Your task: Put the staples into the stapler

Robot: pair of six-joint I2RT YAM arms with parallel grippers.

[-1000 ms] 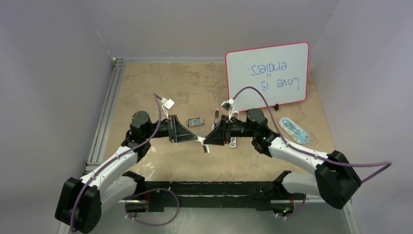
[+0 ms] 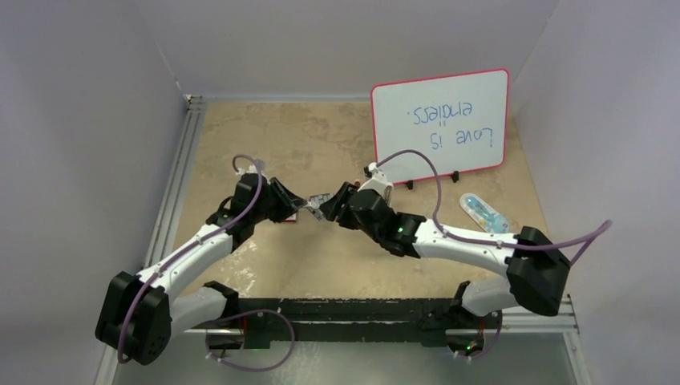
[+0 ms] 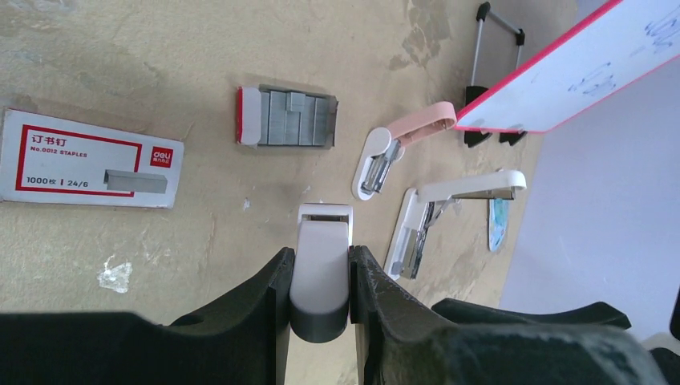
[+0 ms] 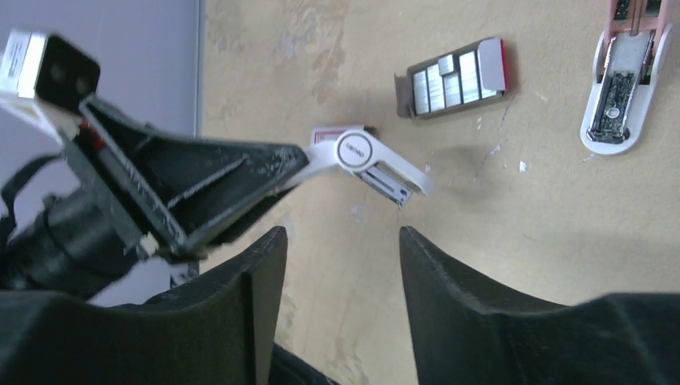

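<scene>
A white stapler [image 3: 319, 261] is clamped in my left gripper, held above the table. The right wrist view shows its white body [image 4: 385, 160] tilted, with a metal staple rail [image 4: 386, 186] angled out beneath it. My right gripper faces it from the right with its fingers spread and nothing between them. On the table lies an open box of grey staple strips, also visible as the open staple box [image 4: 453, 80] in the right wrist view. Whether any staples sit in the held stapler cannot be made out.
A closed staples carton [image 3: 88, 160] lies to the left. Two open staplers, one pink [image 3: 421, 122] and one white [image 3: 413, 228], stand to the right near the whiteboard [image 2: 439, 120]. A blue-white packet [image 2: 484, 213] lies at the far right. The front of the table is bare.
Both grippers have moved left and slightly toward the back, the stapler travelling with the left one. The right fingers now stand close beside the stapler, above the open staple box.
</scene>
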